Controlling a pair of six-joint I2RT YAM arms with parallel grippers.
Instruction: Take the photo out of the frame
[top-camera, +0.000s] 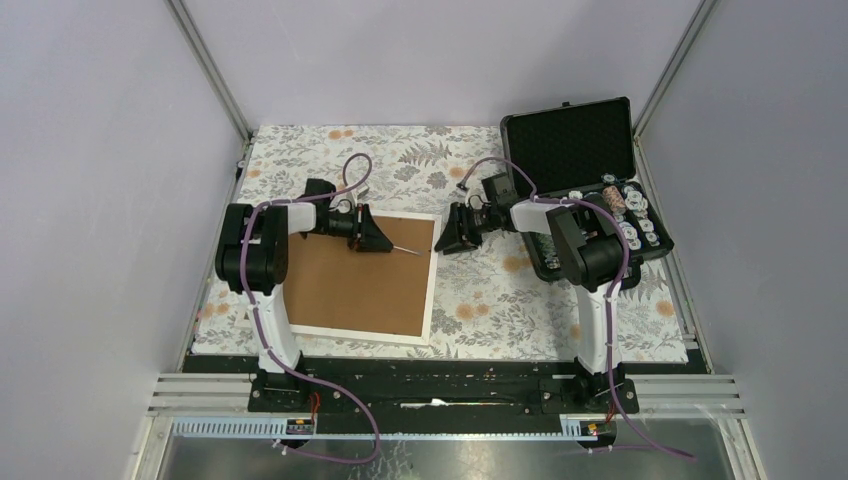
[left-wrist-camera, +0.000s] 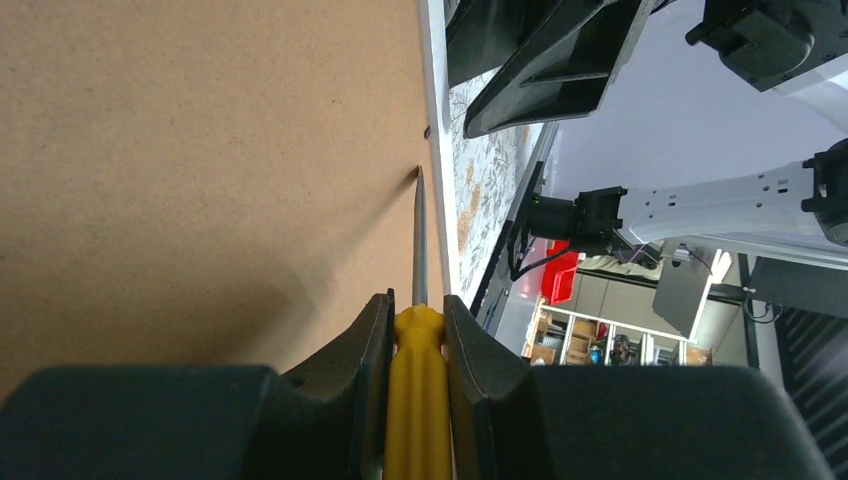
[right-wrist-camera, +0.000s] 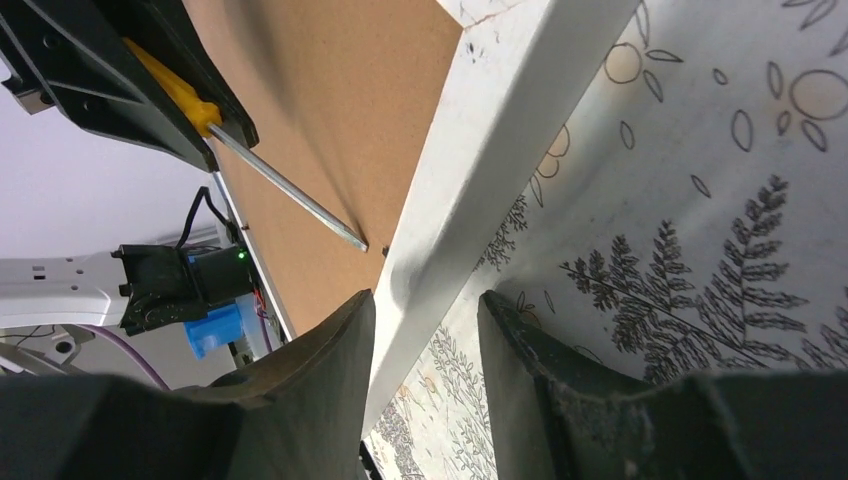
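Observation:
The picture frame (top-camera: 431, 300) lies face down, its brown back board (top-camera: 350, 295) inside a white border. A screwdriver with a yellow handle (left-wrist-camera: 418, 400) is held in my left gripper, shut on that handle. Its metal shaft (right-wrist-camera: 290, 190) slants over the board, the tip close to a small dark tab (right-wrist-camera: 386, 251) at the border's inner edge; whether the tip touches the board I cannot tell. My right gripper is part open at the frame's right side, its fingers on either side of the white border (right-wrist-camera: 450, 200). The photo is hidden.
An open black case (top-camera: 570, 140) with several jars and rolls stands at the back right, below the right forearm. The flowered tabletop (top-camera: 490, 310) is clear to the right of the frame. Both grippers are close together.

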